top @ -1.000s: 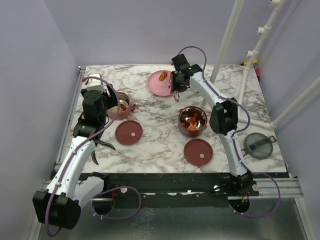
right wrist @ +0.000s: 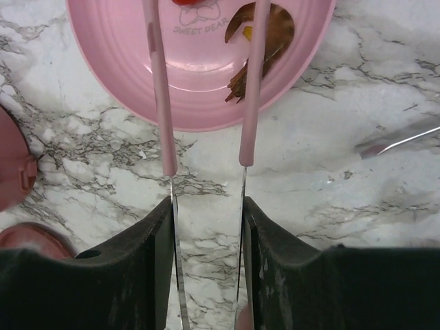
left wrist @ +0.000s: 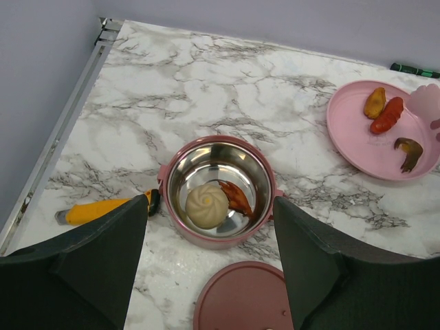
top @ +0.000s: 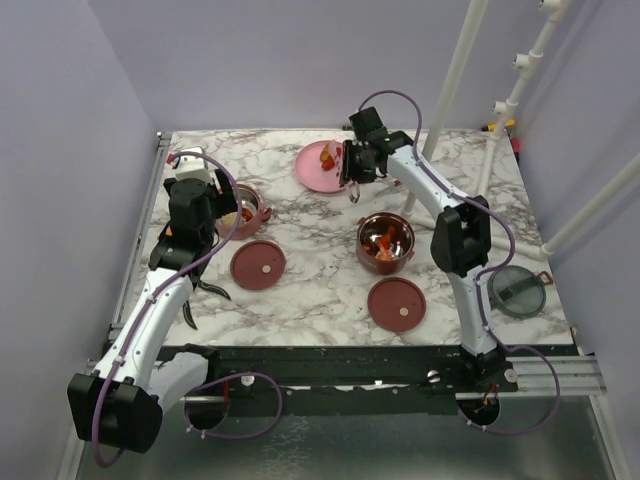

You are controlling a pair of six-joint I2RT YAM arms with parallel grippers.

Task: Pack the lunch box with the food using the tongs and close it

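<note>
My right gripper is shut on a pair of tongs with metal arms and pink tips (right wrist: 160, 89). The tips stand apart over the pink plate (right wrist: 192, 113), with no food seen pinched between them. On the plate lie a brown shrimp, partly behind one tip in the right wrist view, a red sausage and a yellow-brown piece. My left gripper is open and empty above the left pink pot (left wrist: 180, 218), which holds a pale bun (left wrist: 207, 206) and a reddish piece (left wrist: 237, 197).
A second pot (top: 370, 262) with orange-red food stands right of centre. Round lids (top: 258, 265) lie in front of both pots. A clear round lid (top: 518, 292) is at the right. White pipes (top: 453, 80) cross the right side. Marble between the pots is clear.
My right gripper shifted slightly right by the plate's edge. The plate's food was covered and uncovered as the tongs passed. The left arm stayed almost still.
</note>
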